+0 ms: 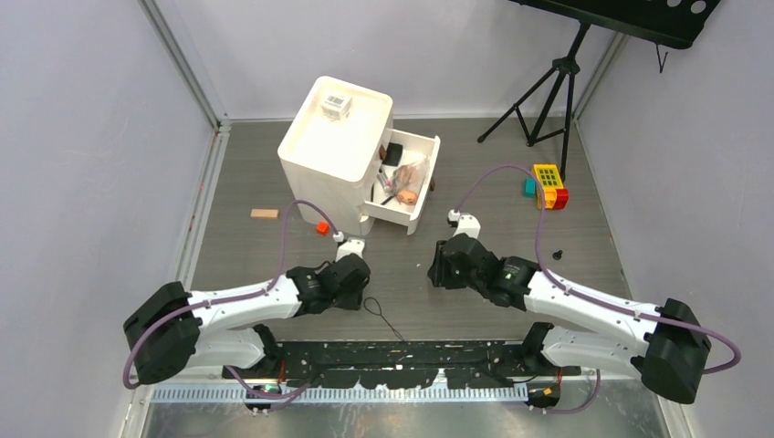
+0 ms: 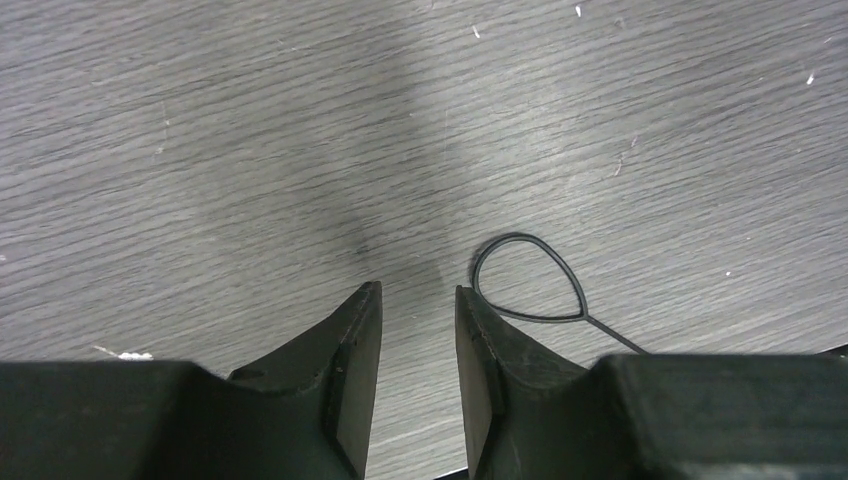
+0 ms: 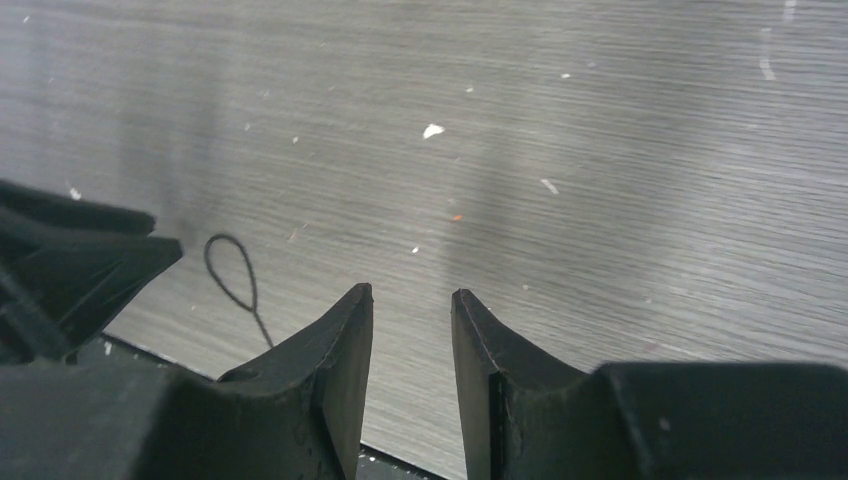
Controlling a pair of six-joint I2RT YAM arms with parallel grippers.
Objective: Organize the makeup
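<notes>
The white cabinet (image 1: 325,151) stands at the back left, its drawer (image 1: 413,215) pulled out toward the right with makeup items and an orange object (image 1: 407,196) inside. My left gripper is low over the grey floor, fingers apart, with a thin dark looped cord (image 2: 542,320) just beyond its right finger. My right gripper also hangs over bare floor, fingers part way apart with nothing between them; the same cord shows to its left.
An orange block (image 1: 322,228) and a wooden piece (image 1: 265,213) lie beside the cabinet. Toy blocks (image 1: 546,182) and a black tripod stand (image 1: 564,68) are at the back right. The front middle floor is clear except for the thin dark looped cord.
</notes>
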